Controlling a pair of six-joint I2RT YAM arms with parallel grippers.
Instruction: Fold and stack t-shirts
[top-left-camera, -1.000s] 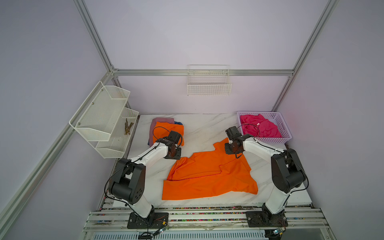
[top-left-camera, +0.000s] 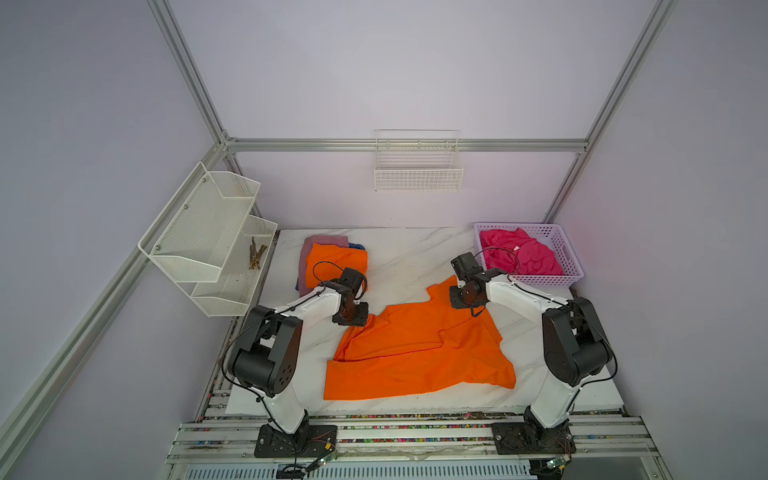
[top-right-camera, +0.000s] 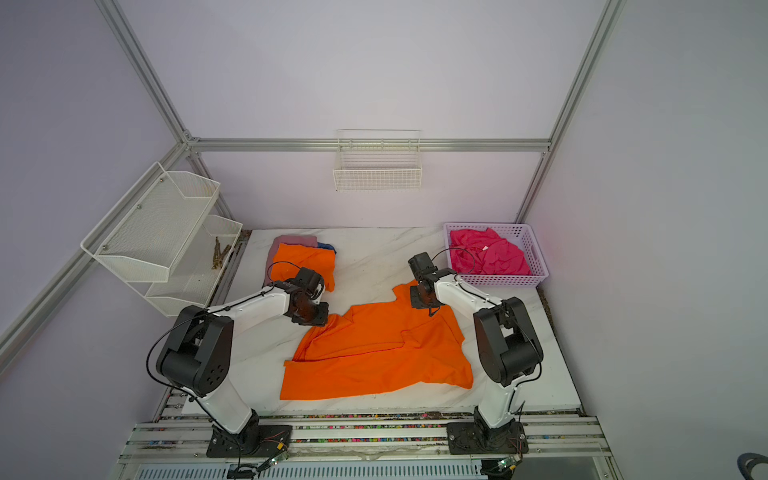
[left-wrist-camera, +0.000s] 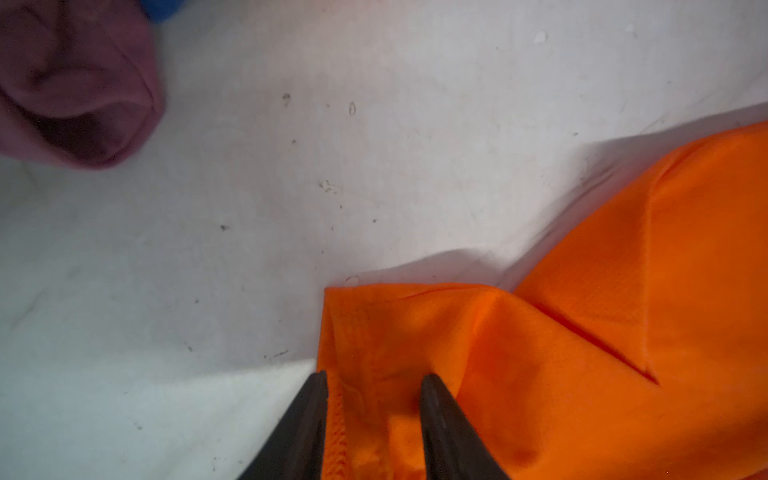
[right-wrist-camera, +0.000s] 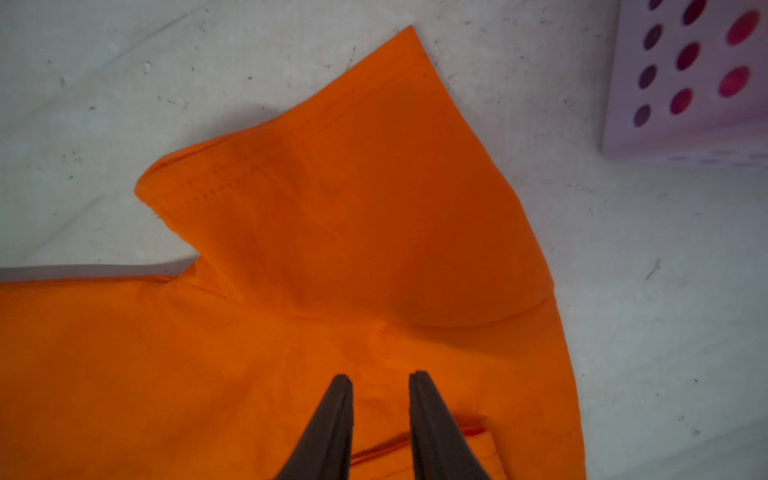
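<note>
An orange T-shirt (top-left-camera: 408, 368) lies spread on the white table (top-left-camera: 408, 256), with folds along its left side and middle. A stack of folded shirts (top-left-camera: 336, 256), orange, mauve and blue, sits at the back left. My left gripper is open above the bunched left end of the orange shirt, its fingertips either side of a fold; whether they touch cloth I cannot tell. My right gripper is open over the shirt's right upper part, below a folded-over sleeve flap (right-wrist-camera: 368, 208), with nothing held between its fingers.
A lilac basket (top-left-camera: 564, 256) of pink clothes (top-left-camera: 520, 248) stands at the back right, near the right gripper. Wire shelves (top-left-camera: 200, 240) with some pegs hang on the left wall, and a wire rack (top-left-camera: 417, 177) on the back wall. The middle back of the table is clear.
My left gripper has moved slightly right and toward the front, over the shirt's left end. The right arm and the shirt show no visible change.
</note>
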